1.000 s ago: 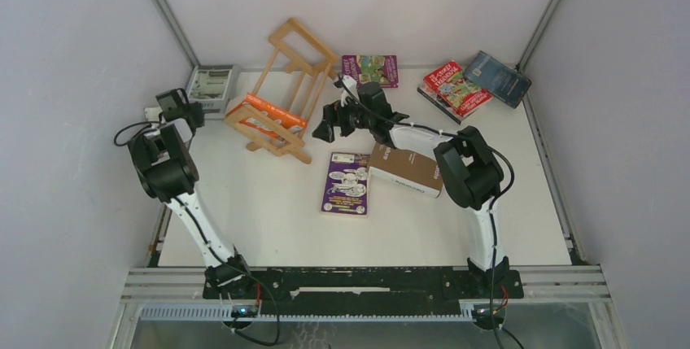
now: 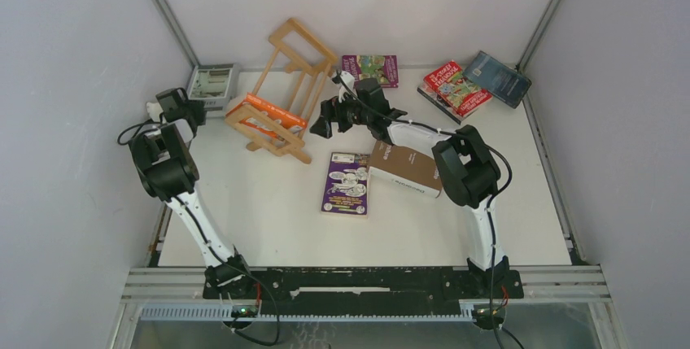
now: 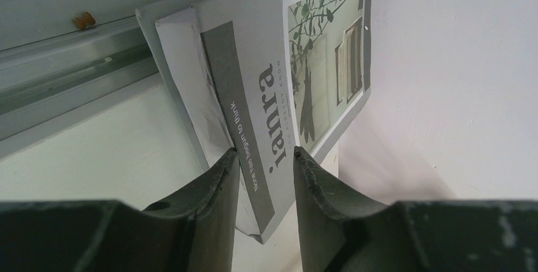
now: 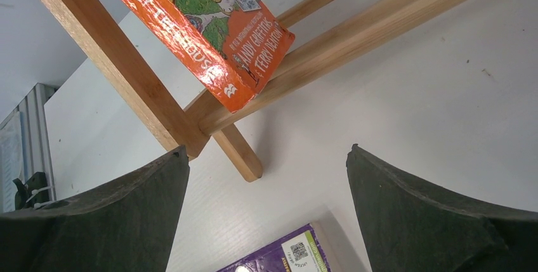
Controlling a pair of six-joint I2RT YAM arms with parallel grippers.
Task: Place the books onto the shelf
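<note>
A grey-white book [image 2: 213,85] lies at the back left corner, and in the left wrist view its cover [image 3: 266,75] fills much of the picture. My left gripper is at its spine, fingers partly apart; whether it touches is unclear. A wooden rack [image 2: 303,44] holds an orange book [image 2: 272,111]. My right gripper [image 2: 325,119] stands open beside the rack, with a purple book [image 2: 345,182] nearby. A brown book [image 2: 404,168] lies under the right arm.
A magenta book [image 2: 369,65] lies at the back middle. A red book [image 2: 456,89] and a dark blue book [image 2: 496,76] are piled at the back right. The front of the table [image 2: 268,227] is clear.
Very little differs in the top view; both arms and the books look to be in about the same places.
</note>
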